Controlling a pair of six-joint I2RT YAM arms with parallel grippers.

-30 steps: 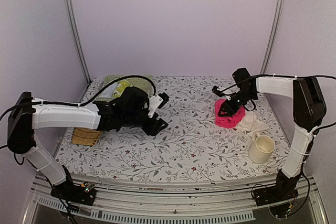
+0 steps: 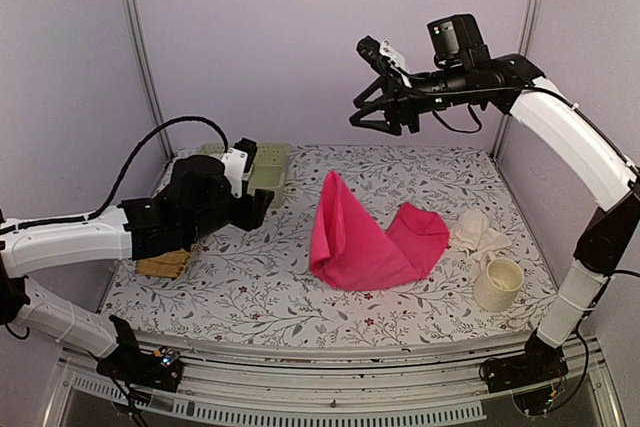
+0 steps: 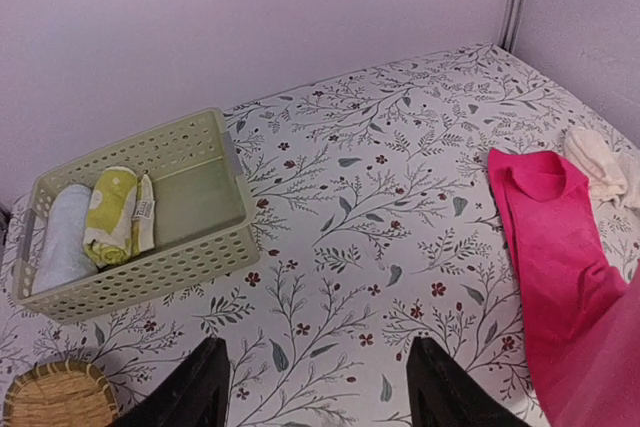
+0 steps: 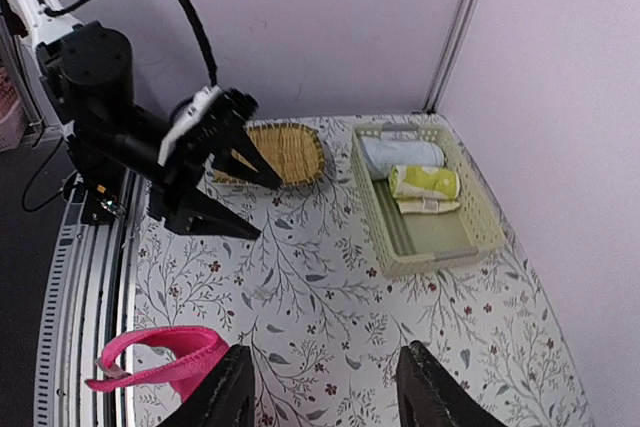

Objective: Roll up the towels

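A pink towel (image 2: pixel 375 247) (image 3: pixel 560 277) (image 4: pixel 185 365) lies across the middle-right of the table with a raised fold at its left end. High above it my right gripper (image 2: pixel 380 112) stands open, holding nothing. My left gripper (image 2: pixel 250 205) is open too, left of the towel and above the table. A green plastic bin (image 3: pixel 215 237) (image 4: pixel 440 252) at the back left holds rolled towels, one pale blue (image 3: pixel 62 237) and one yellow (image 3: pixel 110 217).
A white cloth (image 2: pixel 478 232) lies right of the pink towel, with a cream cup (image 2: pixel 498 287) in front of it. A woven tray (image 3: pixel 60 397) sits at the left. The table's centre-left and back are otherwise clear.
My right gripper has risen and moved left; the pink towel now lies spread out nearer the centre. My left gripper has moved up and left.
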